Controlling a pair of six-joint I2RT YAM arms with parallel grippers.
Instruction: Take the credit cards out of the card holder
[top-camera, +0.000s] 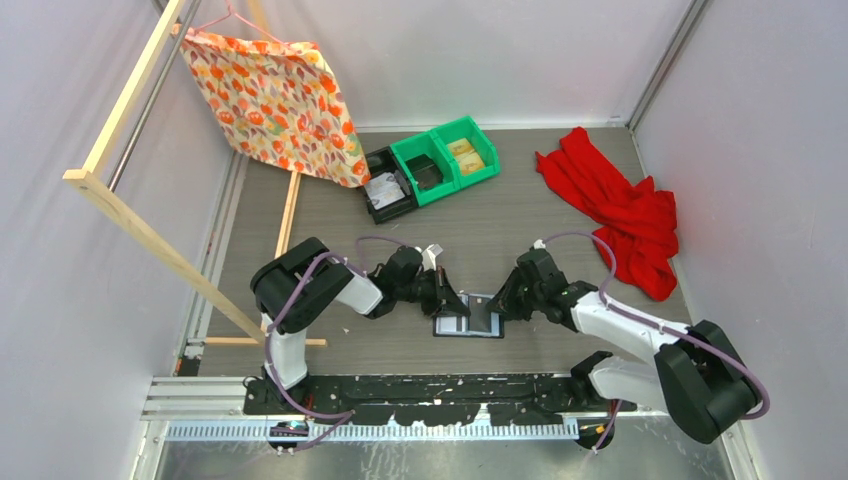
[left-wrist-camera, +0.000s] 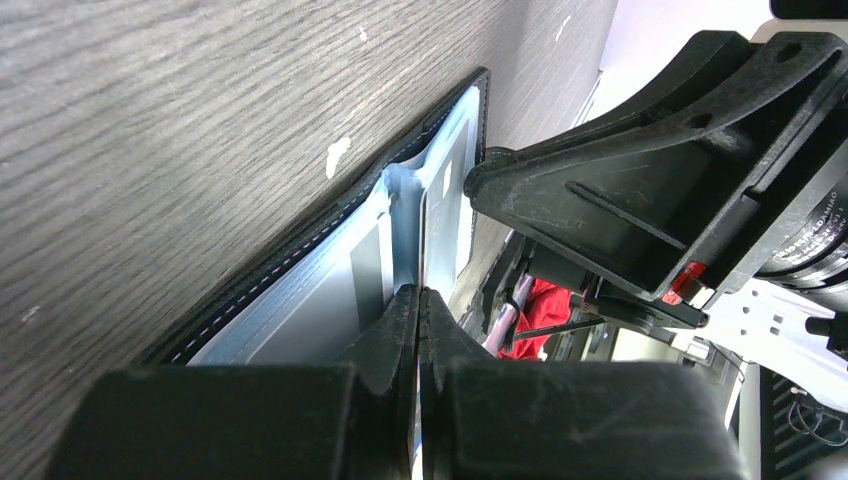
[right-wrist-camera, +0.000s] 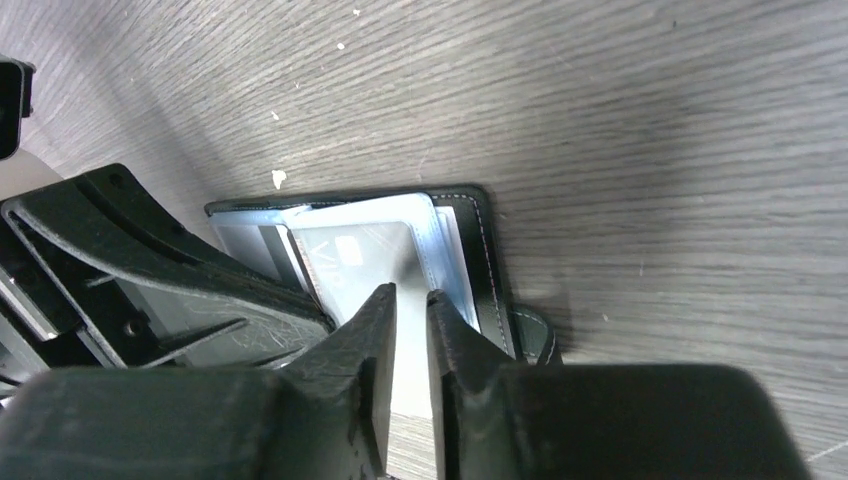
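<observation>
The card holder (top-camera: 451, 326) lies spread open on the table between both arms, dark-edged with clear bluish sleeves. In the right wrist view, a grey card (right-wrist-camera: 345, 262) with faint lettering shows inside a sleeve. My left gripper is shut at the holder's middle, its tips against a raised sleeve edge; whether that thin plastic is pinched is hard to make out. Over the right-hand sleeve, near its outer edge, my right gripper is slightly open, a narrow gap between its fingers and no card visibly gripped. The fingers hide the lower part of the sleeves.
Behind the holder stand green bins (top-camera: 459, 156) and a black bin (top-camera: 391, 207). A red cloth (top-camera: 620, 220) lies at the right; a patterned cloth (top-camera: 275, 105) hangs at the left. The table between holder and bins is clear. Both grippers sit close together.
</observation>
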